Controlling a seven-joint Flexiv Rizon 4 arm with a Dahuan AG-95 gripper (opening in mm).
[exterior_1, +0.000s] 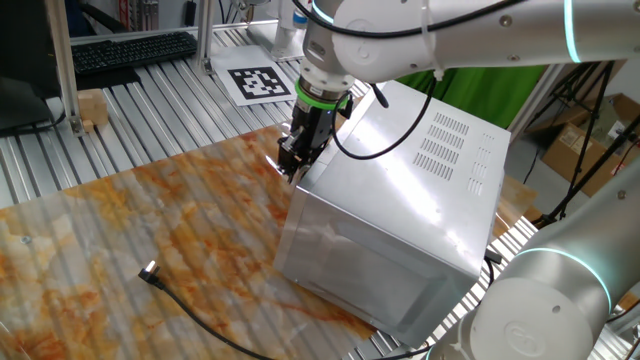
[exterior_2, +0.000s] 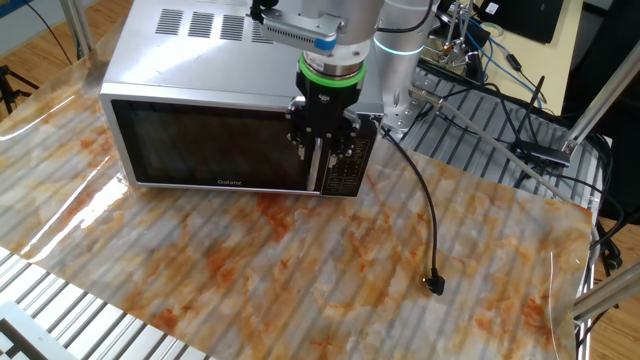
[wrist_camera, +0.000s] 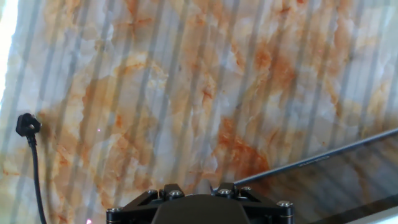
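Note:
A silver microwave (exterior_1: 400, 190) stands on the marbled sheet, its dark glass door (exterior_2: 210, 145) closed. In exterior view 2 my gripper (exterior_2: 318, 160) points down in front of the door's right side, at the upright handle (exterior_2: 316, 170) beside the keypad (exterior_2: 346, 165). From the side, the gripper (exterior_1: 288, 168) is close against the microwave's front edge. Its fingertips are hidden in the wrist view, where only the black gripper body shows at the bottom. Whether the fingers touch or clasp the handle is too small to tell.
A black power plug (exterior_2: 434, 284) with its cable lies on the marbled sheet (exterior_2: 270, 270), to the right of the microwave in exterior view 2. The sheet in front of the door is bare. A keyboard (exterior_1: 135, 55) and a printed marker (exterior_1: 258, 84) lie farther off.

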